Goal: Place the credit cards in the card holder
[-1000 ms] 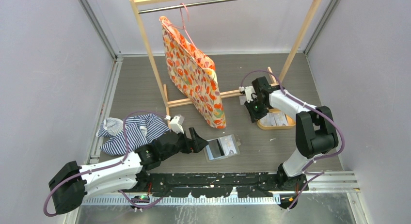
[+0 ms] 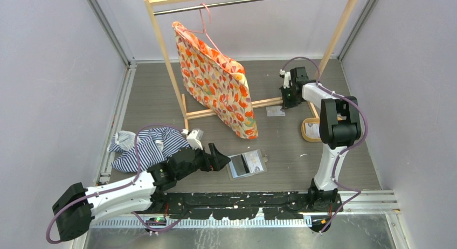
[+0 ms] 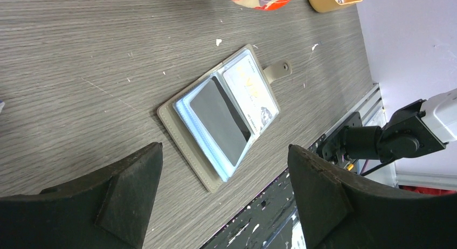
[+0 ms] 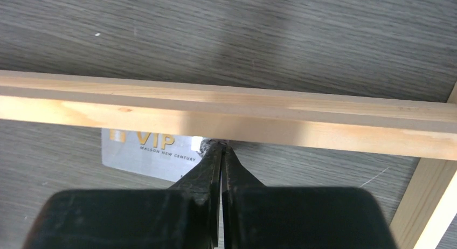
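Note:
A lone silver card (image 4: 148,154) printed "VIP" lies on the floor by the wooden rail, its upper part hidden under it in the right wrist view. My right gripper is shut at the card's right end, with no card visible between its fingers; whether the tips touch it I cannot tell. The card holder (image 3: 186,146), an open grey-beige wallet with clear sleeves, rests on the floor with a blue-and-grey piece and a white card (image 3: 249,92) in it. Over its near side, my left gripper stands open and empty.
A tan basket (image 2: 305,137) holding white cards sits below the right arm. The clothes rack's lower rail (image 2: 267,103) crosses the floor. An orange-patterned cloth (image 2: 215,76) hangs from a hanger, and striped cloth (image 2: 129,160) lies at left.
The tan basket has shifted right. My right gripper has moved away from the basket's side, farther back to the rail and the lone card. The hanging cloth sways; the left arm stays nearly still.

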